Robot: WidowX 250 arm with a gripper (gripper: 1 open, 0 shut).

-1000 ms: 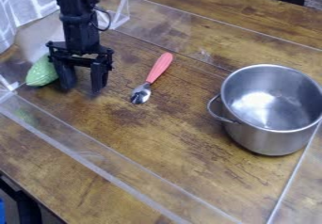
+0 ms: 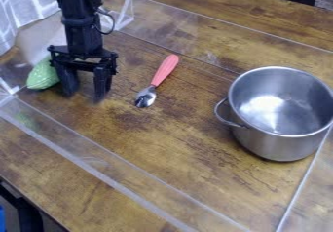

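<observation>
My black gripper [image 2: 84,72] is low over the wooden table at the left, beside a green object [image 2: 42,77] that looks like a soft vegetable toy and is partly hidden behind it. Whether the fingers are open or shut, or touch the green object, I cannot tell. A spoon with a pink handle [image 2: 166,68] lies to the right of the gripper, its steel bowl pointing toward the front. A large steel pot [image 2: 277,114] stands at the right.
Clear plastic strips or walls border the wooden work area [image 2: 143,158] on several sides. The table is bare in the front middle and at the back behind the spoon.
</observation>
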